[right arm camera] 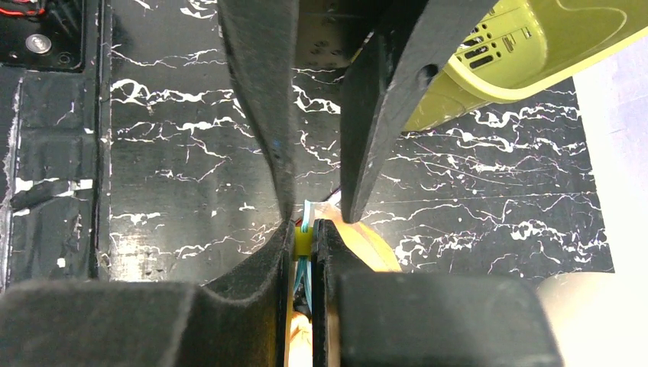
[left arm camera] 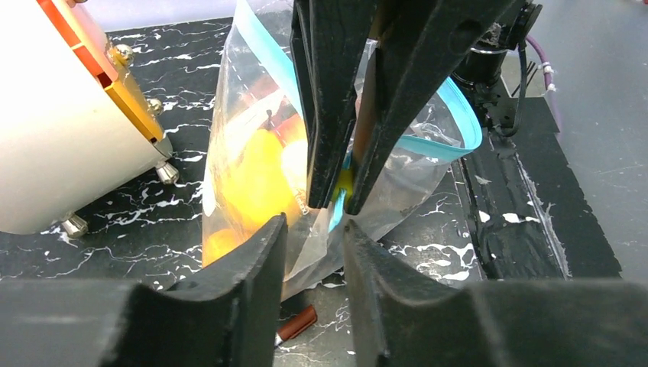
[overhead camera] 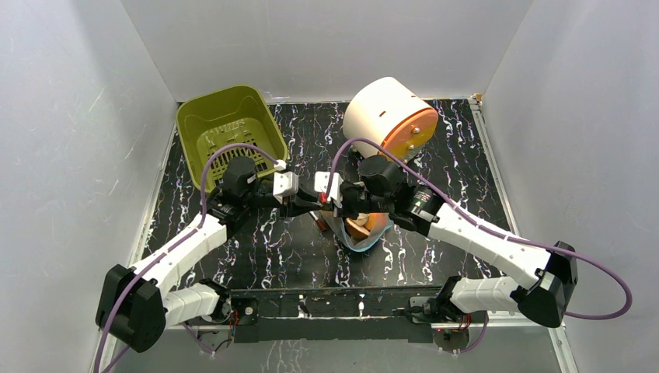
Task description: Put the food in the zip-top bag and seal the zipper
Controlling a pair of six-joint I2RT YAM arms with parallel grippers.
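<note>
The clear zip bag (left arm camera: 244,183) with blue zipper rim holds yellow and orange food and stands below my grippers in the middle of the table. My right gripper is shut on the bag's zipper, at a small yellow piece with blue strip, seen as the slider (left arm camera: 344,181) in the left wrist view. My left gripper is part open, its fingertips just in front of that piece, close to the right gripper's tips; a blue strip end shows between them.
A green basket (overhead camera: 194,124) stands back left, a white cylinder (overhead camera: 369,113) with orange face back right. A brown-handled tool (left arm camera: 298,323) lies beside the bag. Walls enclose the table; its front left is clear.
</note>
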